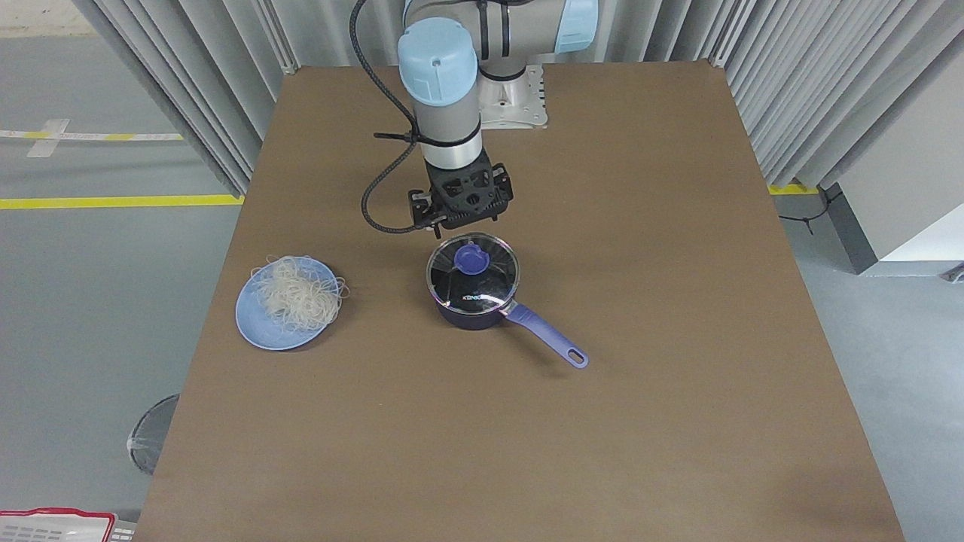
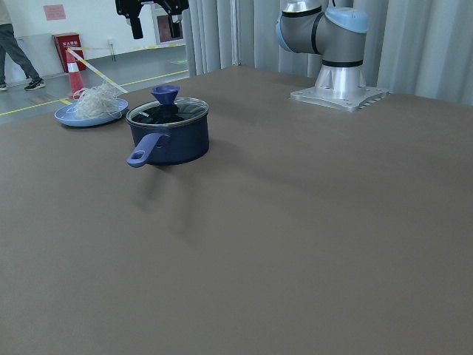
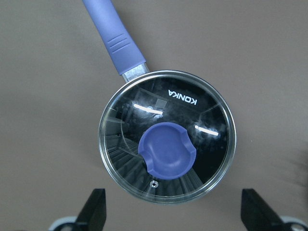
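My gripper [image 2: 155,28] is open, its two dark fingers apart above the saucepan with nothing between them. The saucepan [image 1: 465,309] stands on the brown table, its glass lid carrying a blue knob [image 3: 166,150]; its blue handle [image 1: 547,333] points toward the front right in the front view. In the wrist view the lid lies centred a little beyond my fingertips. Left of the pan in the front view, a light blue plate [image 1: 257,328] holds white noodles [image 1: 303,296].
The table [image 1: 633,406] is otherwise bare, with wide room at the right and front. The arm's base [image 2: 338,95] sits at the back edge, before grey curtains. A person's legs [image 2: 18,52] show beyond the table in the left view.
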